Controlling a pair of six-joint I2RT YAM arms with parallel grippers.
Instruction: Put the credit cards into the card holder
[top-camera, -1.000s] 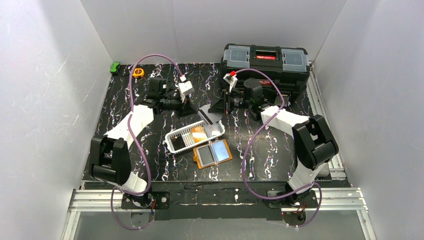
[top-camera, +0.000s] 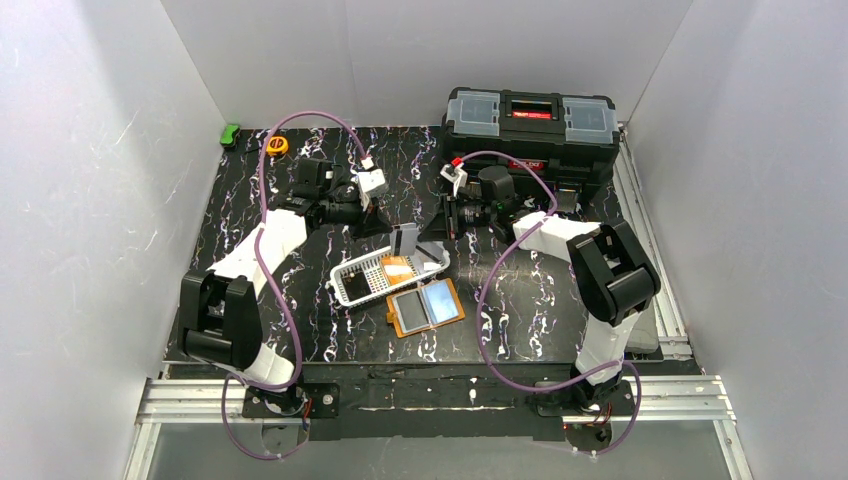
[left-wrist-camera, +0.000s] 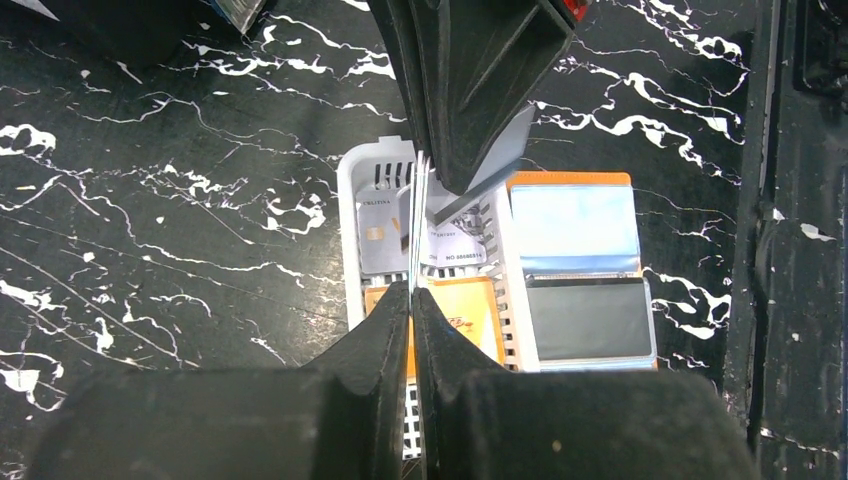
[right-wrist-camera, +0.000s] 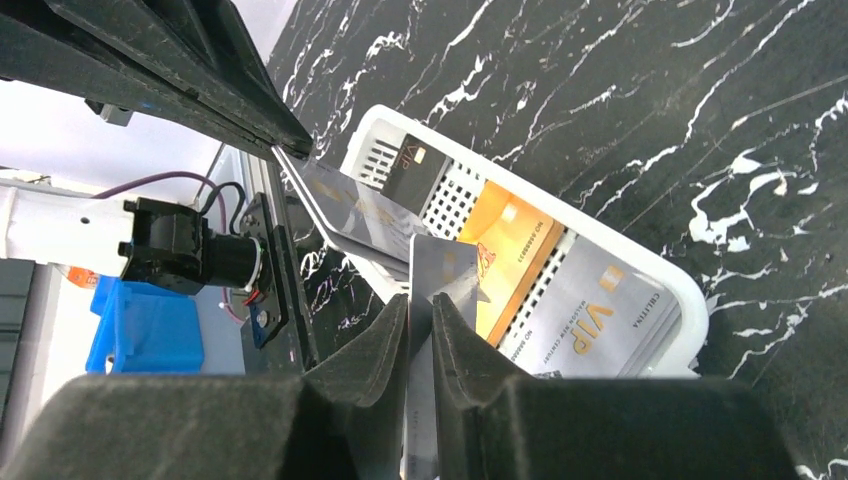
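Observation:
Above the white basket (top-camera: 344, 294) my left gripper (top-camera: 378, 228) and right gripper (top-camera: 445, 228) face each other, each shut on a thin grey card edge, seen almost edge-on in the left wrist view. The left one holds a card (right-wrist-camera: 355, 205); the right one holds a grey card (right-wrist-camera: 448, 265) upright, close beside it. In the basket lie a dark card (right-wrist-camera: 413, 170), an orange card (right-wrist-camera: 526, 240) and grey cards (right-wrist-camera: 600, 310), one marked VIP. The orange card holder (top-camera: 390, 318) lies open in front of the basket, with clear sleeves.
A large black toolbox (top-camera: 530, 140) stands at the back right. An orange round object (top-camera: 277, 146) and a green item (top-camera: 229, 134) lie at the back left. The table on both sides of the basket is mostly clear.
My right gripper has shifted slightly forward and turned, with its arm moving left; the cards between the grippers have swung apart. The left arm has moved only slightly.

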